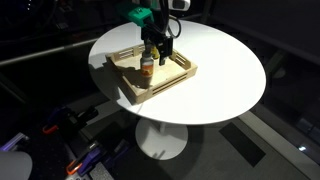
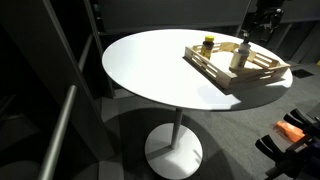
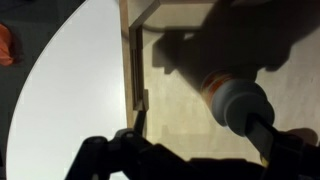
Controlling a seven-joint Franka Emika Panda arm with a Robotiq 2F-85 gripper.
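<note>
A small bottle with orange contents and a grey cap (image 1: 147,65) stands upright in the wooden tray. In the wrist view its grey cap (image 3: 245,104) is close to my right finger (image 3: 284,148); whether they touch I cannot tell. My gripper (image 1: 156,54) is over the tray with its fingers open and nothing held between them. A second bottle, with a yellow cap (image 2: 209,39), stands in the tray too, and in exterior view 1 it is partly behind the gripper. The tray (image 2: 222,77) has slatted low sides.
The tray rests near one edge of a round white table (image 1: 215,80). Most of the remaining tabletop is bare. An orange item (image 3: 8,45) lies on the floor beyond the table edge.
</note>
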